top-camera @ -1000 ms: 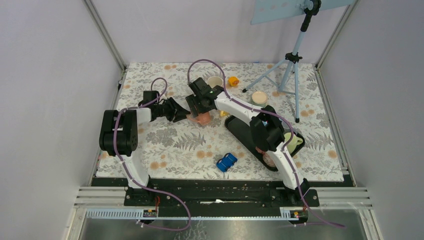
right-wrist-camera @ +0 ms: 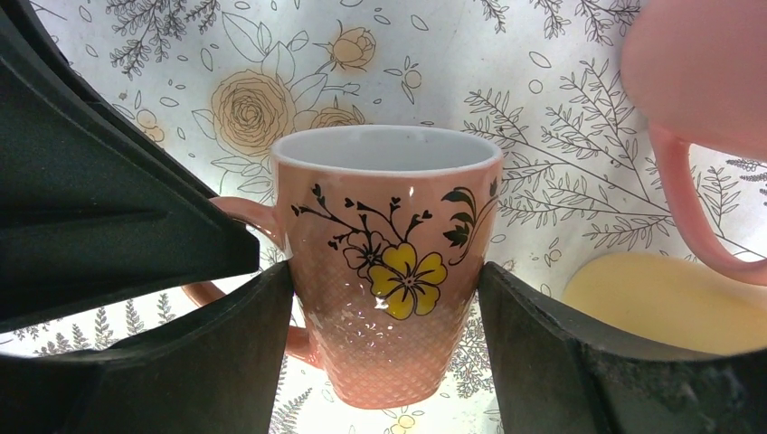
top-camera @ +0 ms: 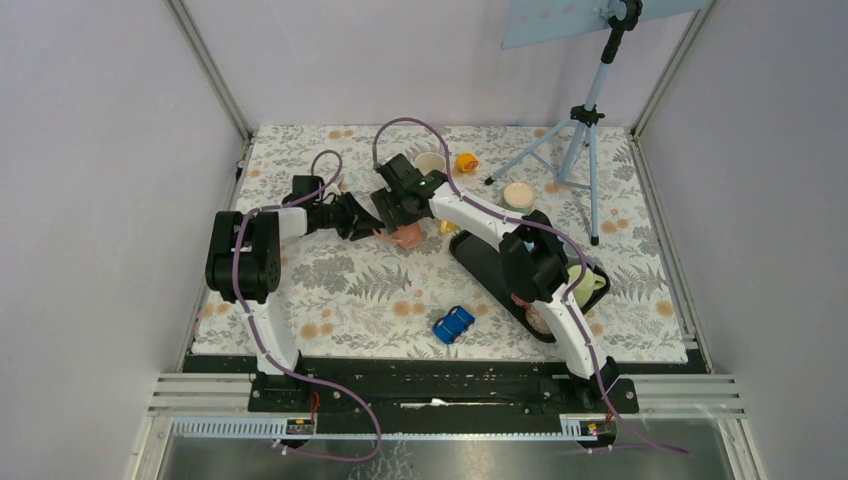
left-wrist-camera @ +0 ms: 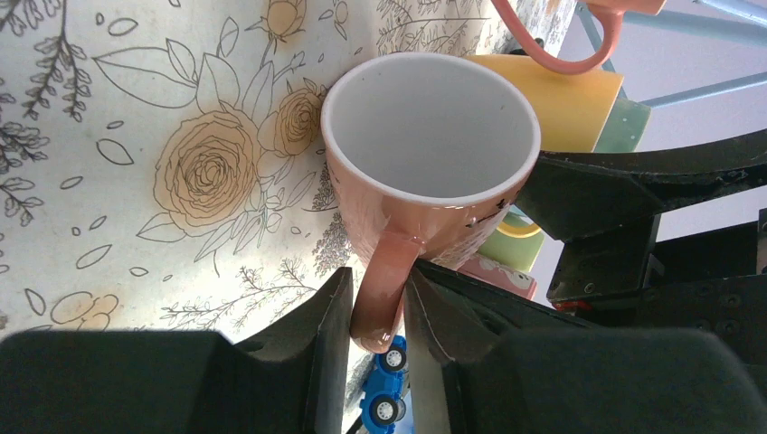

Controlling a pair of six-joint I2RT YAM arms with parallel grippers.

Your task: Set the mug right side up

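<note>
The pink mug (top-camera: pixel 407 236) with a yellow flower stands between both grippers, its white opening facing up in the left wrist view (left-wrist-camera: pixel 425 117). My left gripper (top-camera: pixel 372 227) is shut on its handle. My right gripper (top-camera: pixel 395 215) has its fingers on either side of the mug body, at or very near the surface; whether they grip it firmly I cannot tell.
A black tray (top-camera: pixel 485 275) with dishes lies to the right, a blue toy car (top-camera: pixel 453 324) at the front. Cups, a yellow item (top-camera: pixel 466 161) and a tripod (top-camera: pixel 585 120) stand at the back. The front left is clear.
My left arm has moved slightly toward the back and right over the last second. The right arm looks unchanged.
</note>
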